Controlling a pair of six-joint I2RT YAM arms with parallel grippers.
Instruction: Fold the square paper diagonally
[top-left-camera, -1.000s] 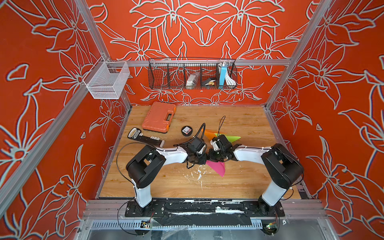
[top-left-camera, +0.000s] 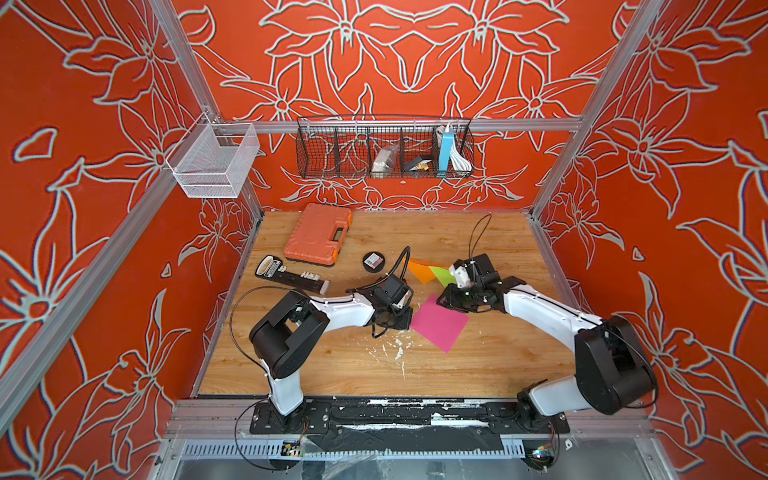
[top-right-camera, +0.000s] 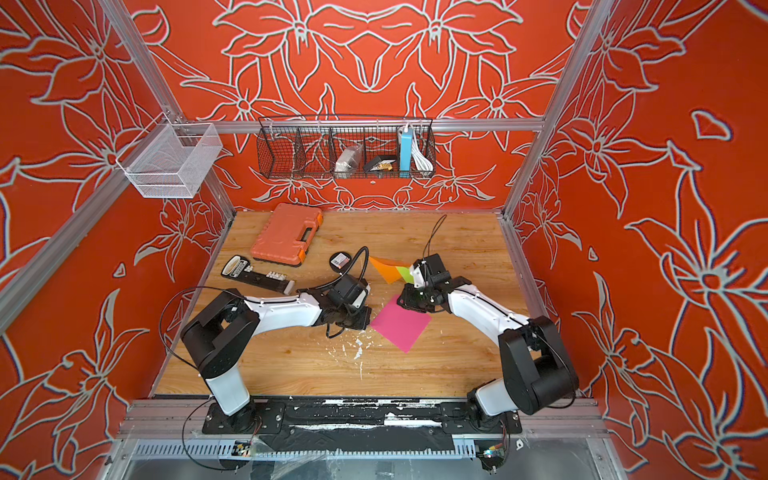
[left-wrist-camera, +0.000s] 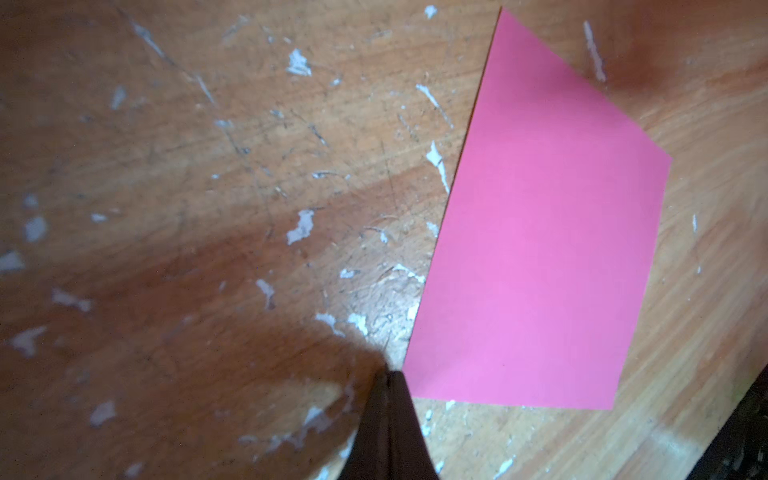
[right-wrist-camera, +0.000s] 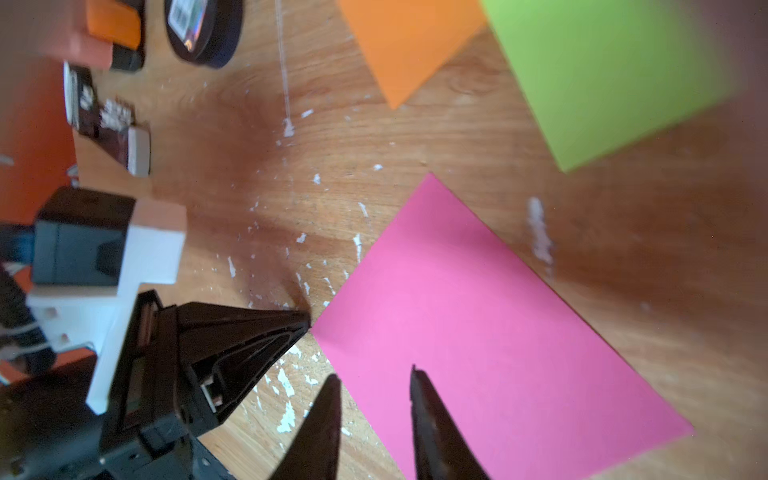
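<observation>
The pink square paper lies flat on the wooden table between my two arms, with no fold showing. In the left wrist view, my left gripper is shut, its tips right at the corner of the pink sheet. Whether any paper edge sits between those tips I cannot tell. My right gripper has its fingers apart above the sheet, with nothing held between them; pink paper shows behind the gap. Seen from the top left, the right gripper is over the paper's upper right side, hiding part of it.
An orange paper and a green paper lie just behind the pink one. A black round tin, an orange case and a black tool are farther left. Whitish flakes dot the wood. Front right is clear.
My right gripper has moved right and slightly back, away from the left gripper, uncovering more of the pink paper. The left arm has barely moved.
</observation>
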